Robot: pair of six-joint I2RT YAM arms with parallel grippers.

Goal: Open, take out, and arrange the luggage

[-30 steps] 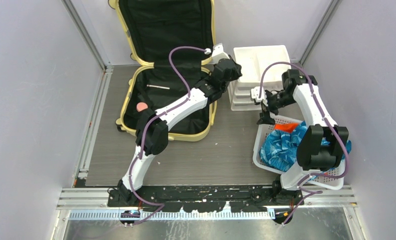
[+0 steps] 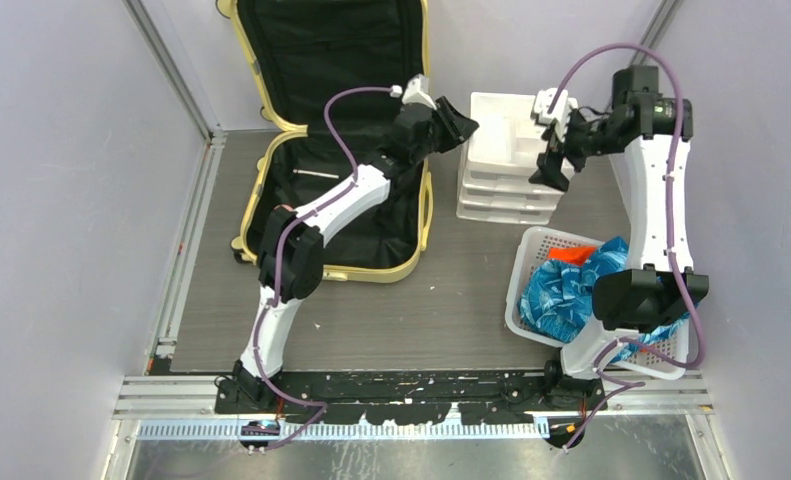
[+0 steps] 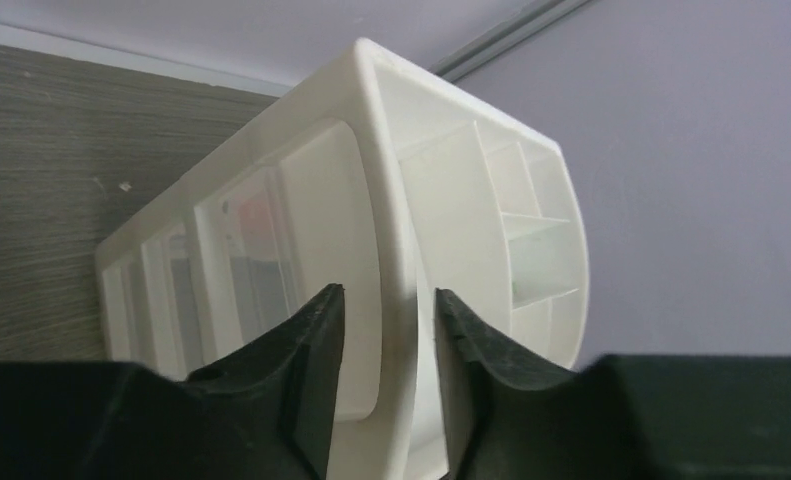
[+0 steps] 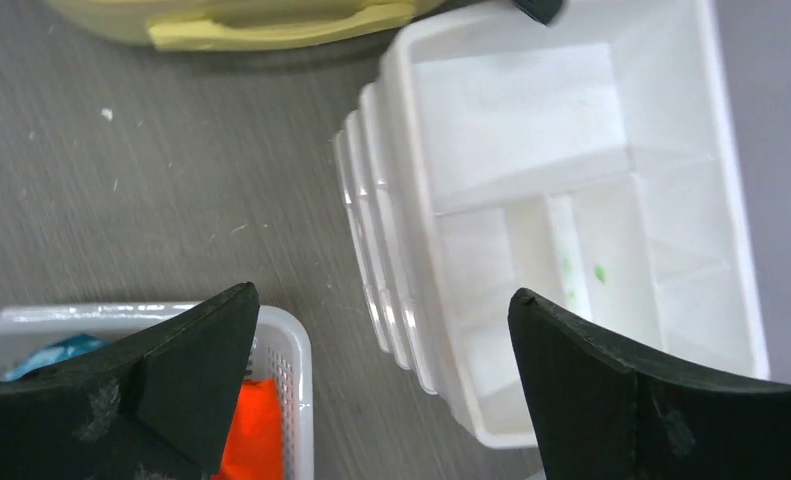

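An open suitcase (image 2: 371,230) with yellow shell and black lining lies left, lid raised at the back. Right of it stands a stack of white compartment boxes (image 2: 503,140). At the stack's left side is my left gripper (image 2: 463,130), part open; its wrist view shows the fingertips either side of a white box corner (image 3: 396,300), contact unclear. My right gripper (image 2: 548,172) is open over the stack's right part; in its wrist view the top box (image 4: 571,120) lies beyond the fingers.
A basket (image 2: 519,280) at the front right holds blue patterned cloth (image 2: 561,300) and orange items (image 2: 569,253). The grey floor between suitcase and basket is clear. Walls close in at back and sides.
My right arm has moved back and up from near the basket to over the boxes. My left gripper has shifted slightly to the left.
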